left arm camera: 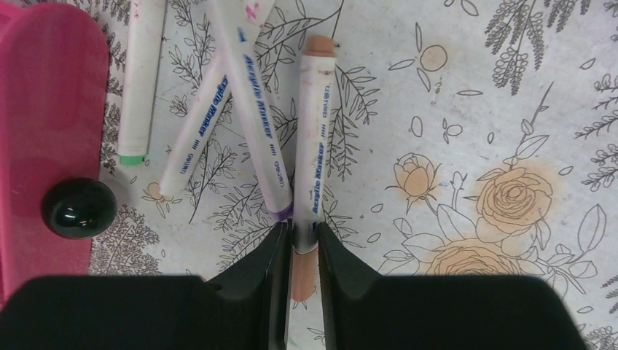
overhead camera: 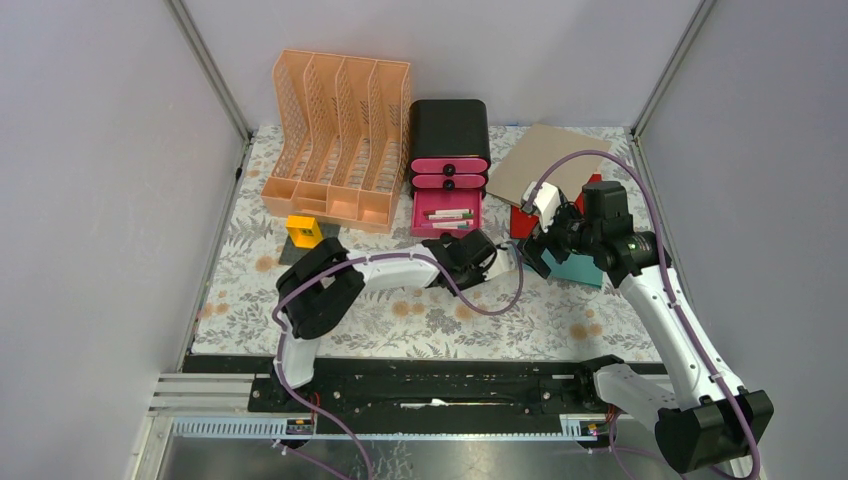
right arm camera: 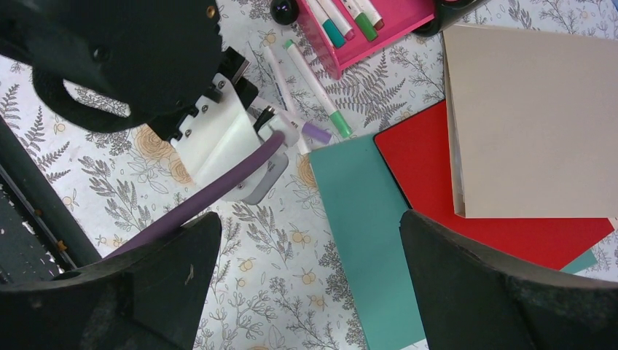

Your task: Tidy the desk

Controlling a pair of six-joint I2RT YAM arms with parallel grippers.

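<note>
My left gripper is down at a brown-capped marker (left arm camera: 313,131), its fingertips on either side of the marker's lower end; whether they grip it is unclear. A purple-capped marker (left arm camera: 259,138), another white marker (left arm camera: 194,138) and a green-capped marker (left arm camera: 141,73) lie beside it. The open pink drawer (overhead camera: 420,210) of the black organizer (overhead camera: 447,130) holds several markers (right arm camera: 361,14). My right gripper hangs open and empty over the teal folder (right arm camera: 357,240) at the right.
A peach file organizer (overhead camera: 335,130) stands at the back left, with a yellow object (overhead camera: 303,230) in front of it. A red folder (right arm camera: 510,240) and a beige board (right arm camera: 525,117) lie at the right. The front of the desk is mostly clear.
</note>
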